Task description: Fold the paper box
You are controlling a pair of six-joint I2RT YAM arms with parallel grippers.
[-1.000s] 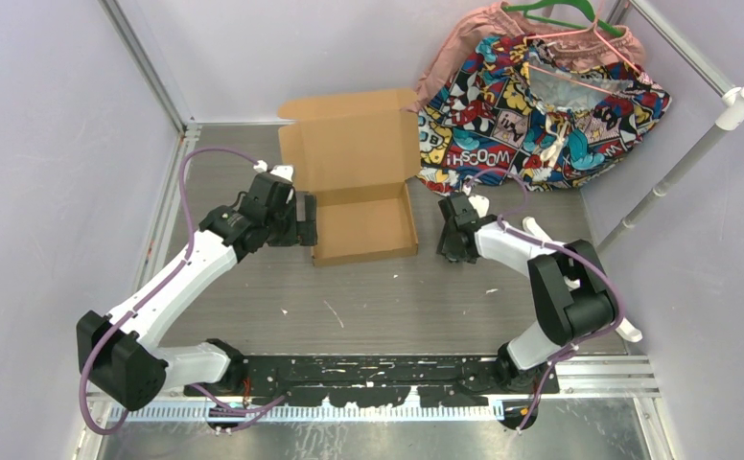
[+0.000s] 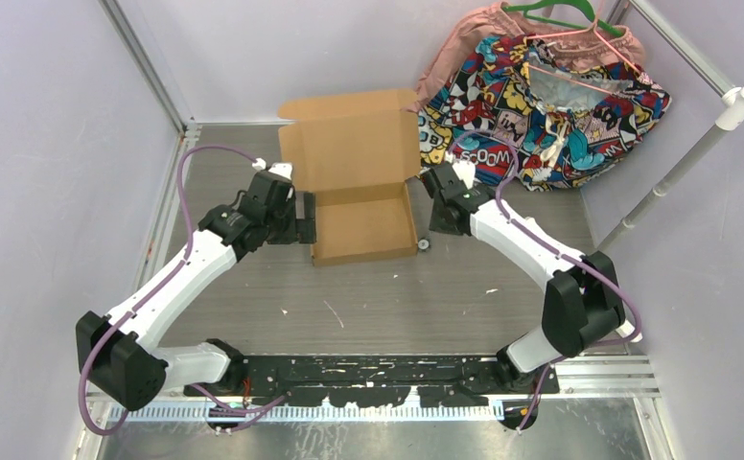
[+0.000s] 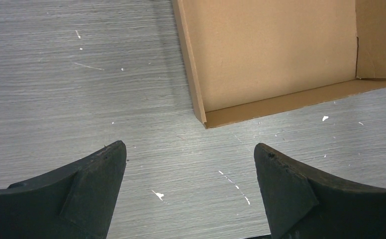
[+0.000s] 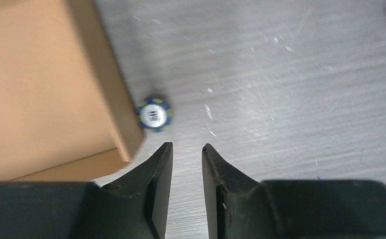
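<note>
The cardboard box lies open on the grey floor, its lid standing raised at the back edge. My left gripper is at the box's left side, open and empty; in the left wrist view the box's walls stand beyond the fingers. My right gripper hangs right of the box. In the right wrist view its fingers stand a narrow gap apart, with bare floor showing between; whether anything is held is unclear. A round chip lies against the outside of the box's right wall.
Patterned cloth and hangers fill the back right. A white pole stands at the right. The floor in front of the box is clear.
My right gripper has risen and moved back and slightly left, and the round chip now shows beside the box in the top view. The left arm and box are unchanged.
</note>
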